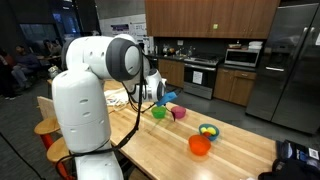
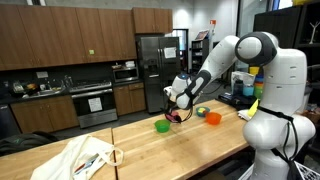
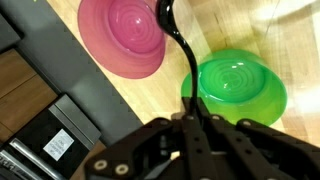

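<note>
My gripper is shut on a thin black utensil (image 3: 178,36), which runs away from the fingertips toward the top of the wrist view. Its far end is cut off by that view's upper edge, so I cannot tell what kind of utensil it is. A green bowl (image 3: 240,88) lies to the right of the fingers, and a pink bowl (image 3: 122,36) to the upper left. Exterior view 1 has the green bowl (image 1: 159,113) and pink bowl (image 1: 178,112) side by side on the table, beneath the raised hand.
An orange bowl (image 1: 199,145) and a blue bowl (image 1: 208,131) with small contents stand farther along the table. White cloth (image 2: 82,157) lies at the table's other end. Bare wood (image 1: 165,150) stretches in front of the bowls.
</note>
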